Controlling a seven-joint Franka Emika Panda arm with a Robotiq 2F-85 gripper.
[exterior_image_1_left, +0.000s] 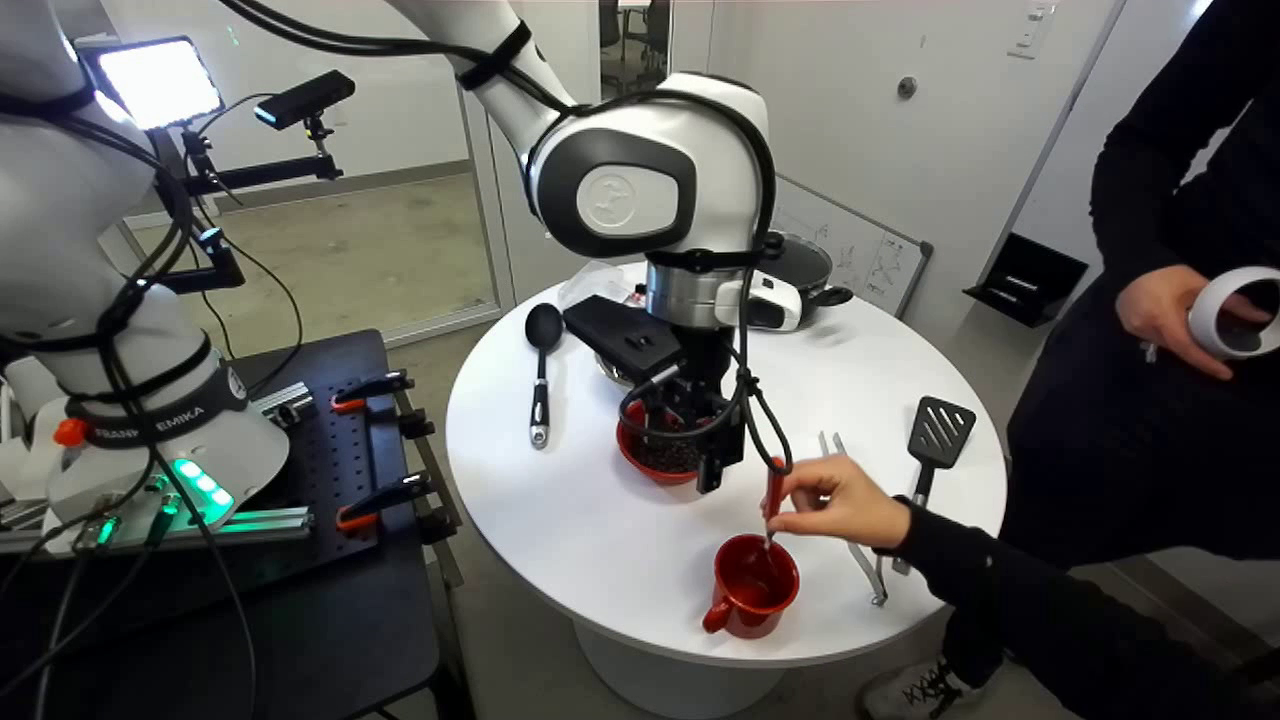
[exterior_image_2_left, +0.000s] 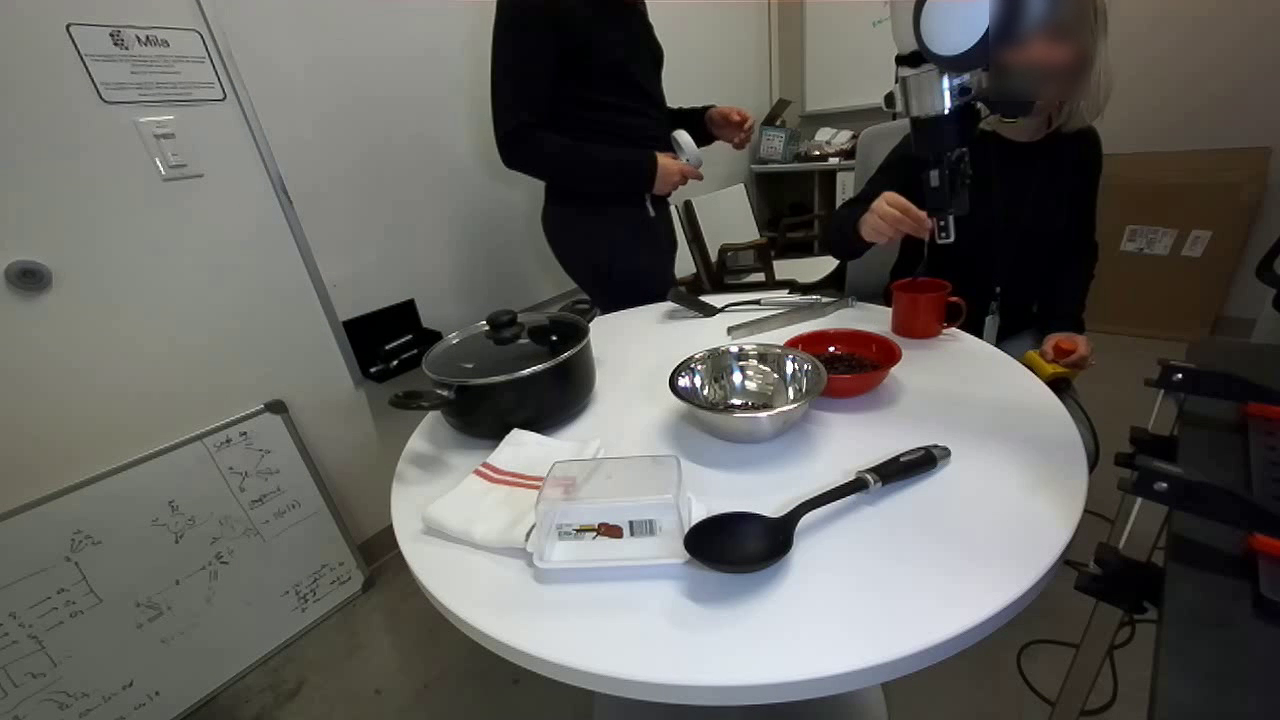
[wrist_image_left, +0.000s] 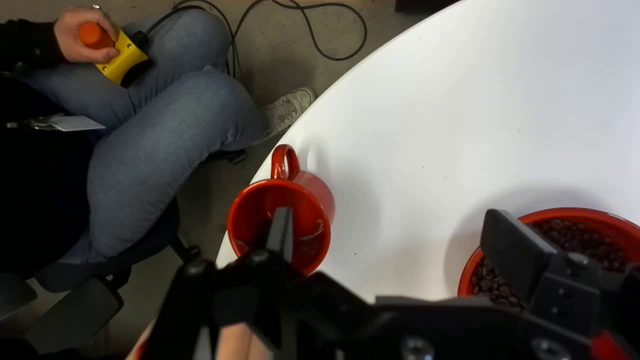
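Observation:
My gripper hangs above the table, open, its two fingers wide apart with nothing between them. In the wrist view one finger overlaps the red mug, and the other overlaps the red bowl of dark beans. The mug stands upright near the table edge. A person's hand holds a red-handled spoon upright, its lower end inside the mug. From the second exterior view the bowl stands beside a steel bowl; its beans are partly visible there.
A black ladle, a clear plastic box, a towel and a lidded black pot stand on the table. Tongs and a slotted spatula lie at one side. The seated person's arm reaches over the edge.

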